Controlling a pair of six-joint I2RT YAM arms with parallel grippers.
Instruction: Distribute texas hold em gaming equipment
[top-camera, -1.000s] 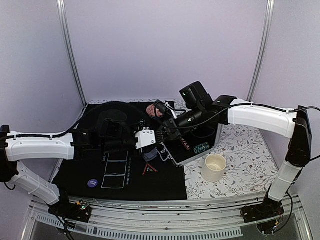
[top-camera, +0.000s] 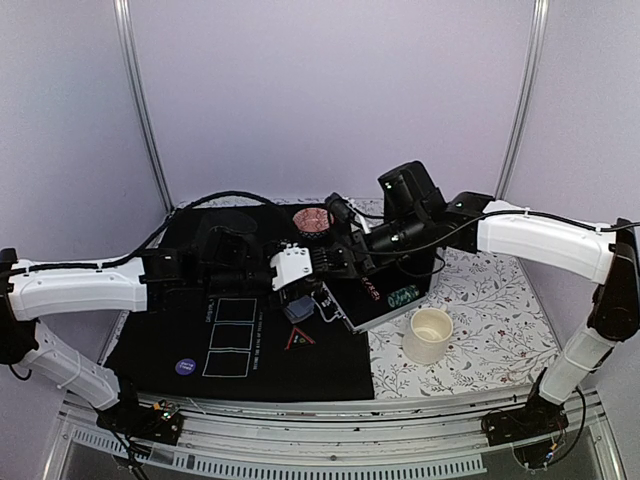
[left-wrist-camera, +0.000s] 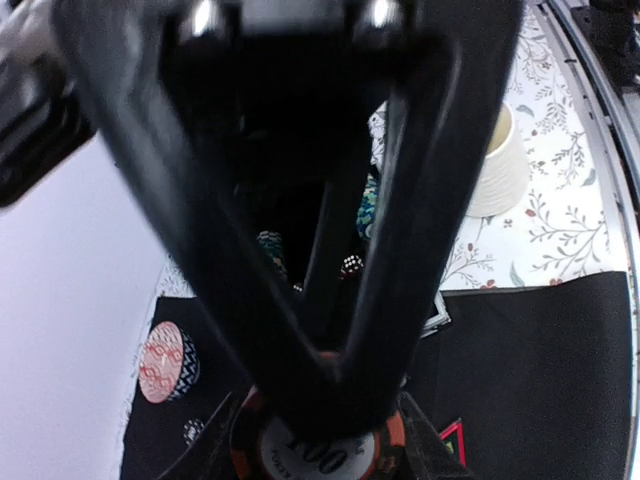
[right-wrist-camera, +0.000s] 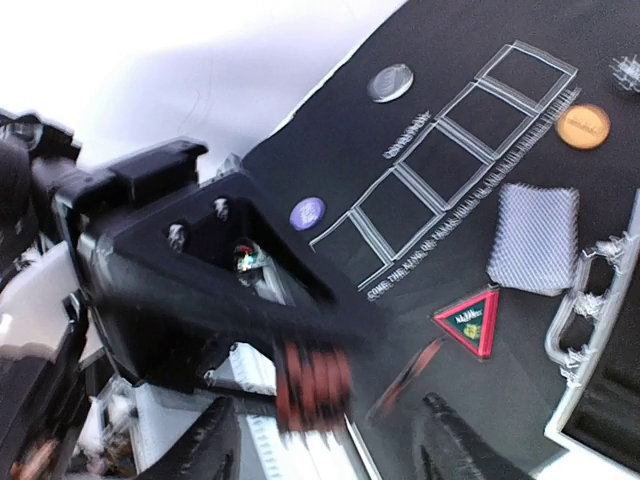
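A short stack of red chips (left-wrist-camera: 320, 462), its top face marked 100, is gripped by my left gripper, held above the black mat (top-camera: 180, 350). In the right wrist view the same red chips (right-wrist-camera: 313, 388) look blurred beside the black fingers of the left hand. My right gripper is part open close to the stack, its two fingers apart. From the top both hands meet near the middle, hiding the stack. On the mat lie a card deck (right-wrist-camera: 535, 238), a red-edged triangle (right-wrist-camera: 470, 322), a purple disc (right-wrist-camera: 307, 213), a silver disc (right-wrist-camera: 390, 83) and a gold disc (right-wrist-camera: 583, 127).
An open black case (top-camera: 360, 322) with a metal edge holds more chips (top-camera: 403, 296) just right of the hands. A cream cup (top-camera: 428, 336) stands on the floral cloth (top-camera: 480, 300). A red patterned round piece (top-camera: 311, 219) sits at the back. The mat's front left is mostly clear.
My right hand has shifted slightly to the right and turned a little, its fingers drawing off from the left hand. The left arm has barely moved.
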